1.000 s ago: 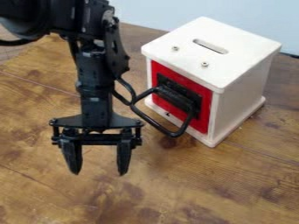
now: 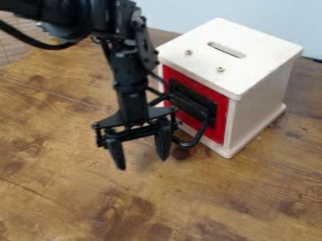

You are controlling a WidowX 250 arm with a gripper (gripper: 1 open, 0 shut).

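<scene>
My black gripper (image 2: 138, 147) hangs open above the wooden table, in front of the box and a little to its left, with nothing seen between its fingers. A white wooden box (image 2: 253, 73) with a slot and two screws on top stands at the upper right. Its red front panel (image 2: 217, 130) carries a black fitting, partly hidden by my arm, with a black looped bar (image 2: 190, 143) reaching out beside the gripper.
The wooden table (image 2: 75, 198) is bare across the front and left. A pale wall is behind, and some dark cabling runs along the arm at top left.
My arm and gripper have moved right and up, nearer the box's front, and turned somewhat. The gripper remains open, and the box stands in the same place.
</scene>
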